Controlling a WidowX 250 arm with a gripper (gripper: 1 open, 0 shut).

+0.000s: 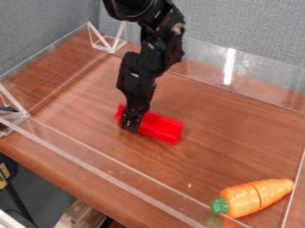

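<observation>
The black arm reaches down from the top centre, its gripper (131,119) low over the wooden table at a red rectangular block. The fingertips are at the left part of the red object, which lies on its side; whether they are closed on it I cannot tell. An orange toy carrot (254,197) with a green top lies at the front right, apart from the gripper.
Clear plastic walls edge the wooden surface (119,165), with white brackets (105,43) at the back left. The right of the surface is clear apart from the carrot. A dark gap lies beyond the front-left edge.
</observation>
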